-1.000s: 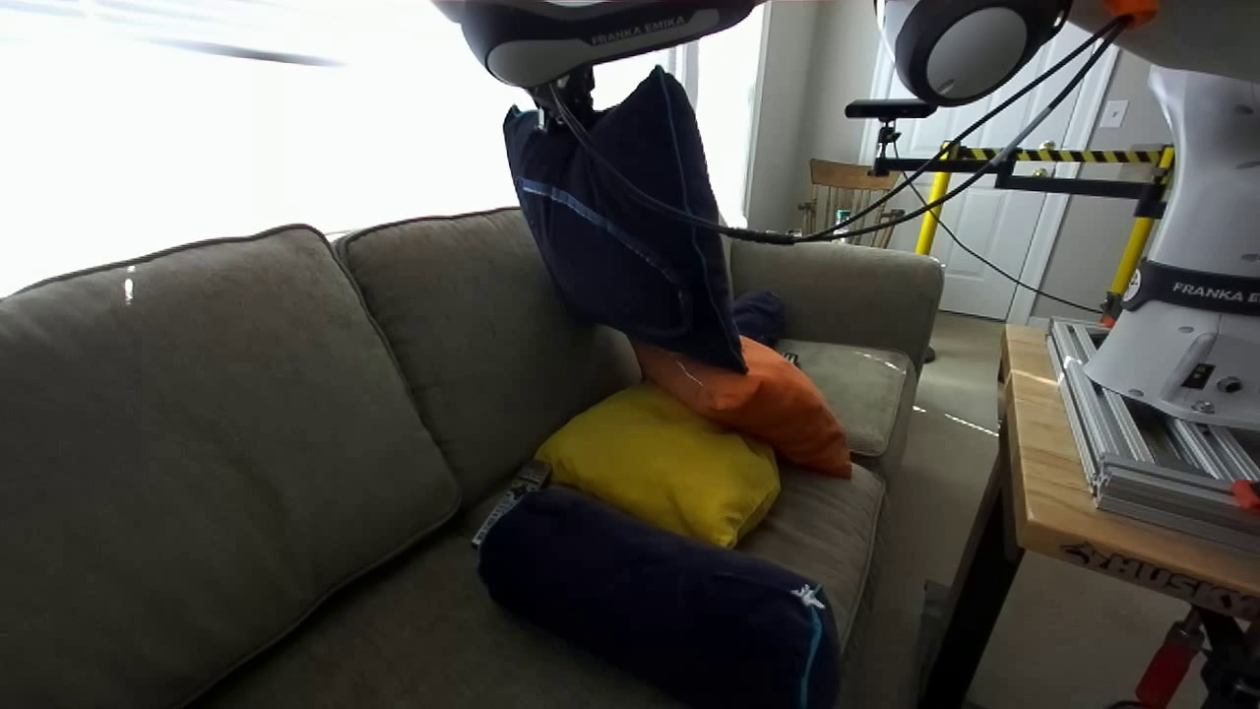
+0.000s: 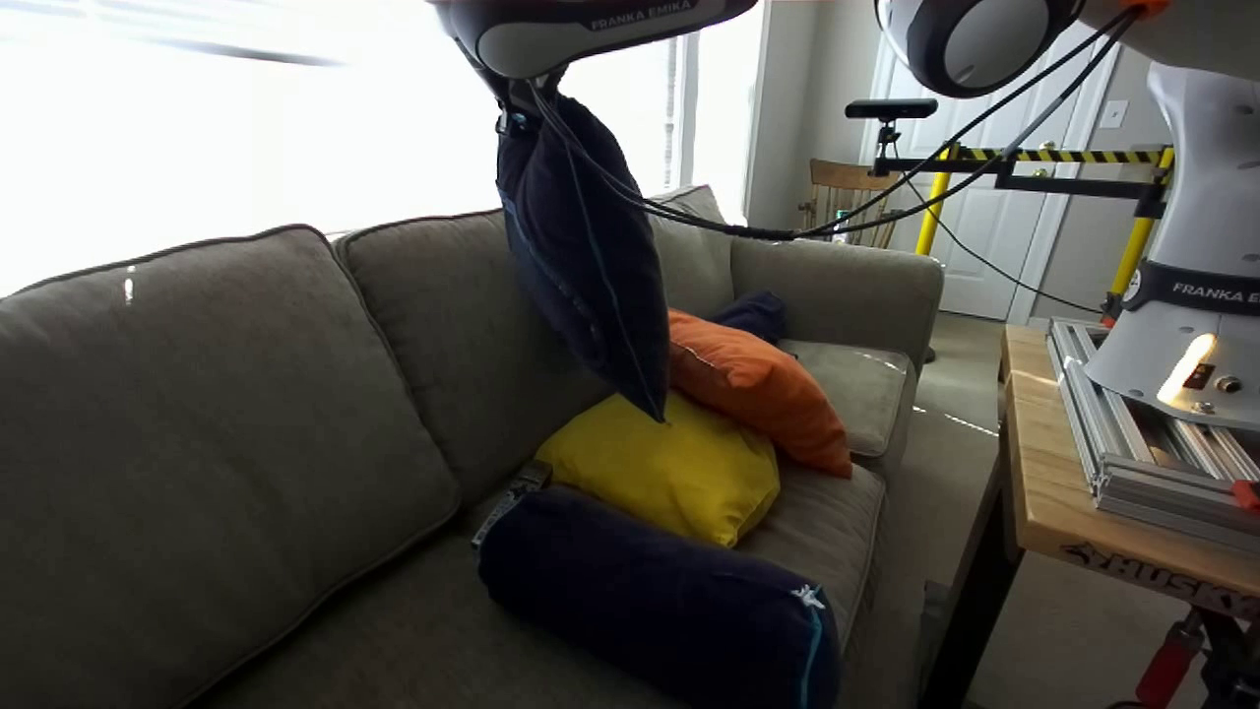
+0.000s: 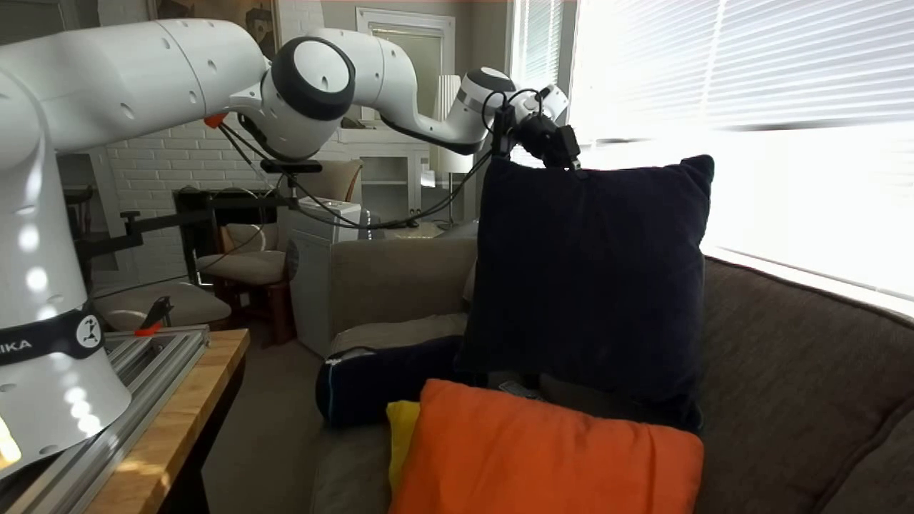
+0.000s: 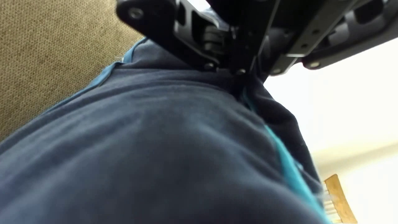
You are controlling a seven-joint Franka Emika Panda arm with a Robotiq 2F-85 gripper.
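Note:
A large square navy pillow (image 3: 591,274) with blue piping hangs from my gripper, which is shut on its top edge. Exterior view 1 shows this pillow (image 2: 585,248) nearly edge-on in front of the sofa back, its lower corner just over the yellow pillow (image 2: 661,461). In the wrist view the navy cloth (image 4: 160,149) fills most of the picture and bunches at the fingertips. Beside the yellow pillow lies an orange pillow (image 2: 756,384), partly overlapping it. A navy bolster (image 2: 656,597) rests on the seat on the yellow pillow's other side.
The grey sofa (image 2: 213,449) has bare seat at the left of exterior view 1 and near its far arm (image 2: 839,284). Something dark blue (image 2: 756,313) lies behind the orange pillow. Cables (image 2: 756,234) loop from the arm. A wooden table (image 2: 1051,473) carries the robot base.
The hanging navy pillow has shifted left in exterior view 1 and turned more edge-on. Its lower corner moved from over the orange pillow to over the yellow one.

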